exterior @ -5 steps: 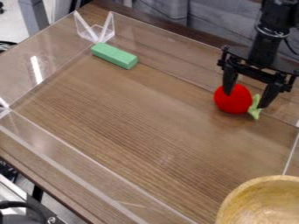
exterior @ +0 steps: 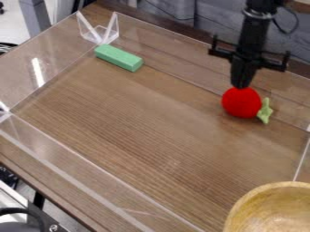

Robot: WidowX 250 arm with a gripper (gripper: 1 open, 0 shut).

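Observation:
My black gripper (exterior: 248, 62) hangs at the top right, just behind and above a red ball (exterior: 240, 102) on the wooden table, apart from it. Nothing shows held in its fingers; whether they are open or shut is hard to tell at this size. A small pale green object (exterior: 266, 112) lies against the ball's right side.
A green block (exterior: 119, 58) lies at the back left, near a clear, V-shaped plastic stand. A large yellow bowl (exterior: 273, 214) sits at the front right corner. The middle and left of the table (exterior: 121, 145) are otherwise clear.
The gripper has moved back and to the left, up away from the red ball, which now shows uncovered.

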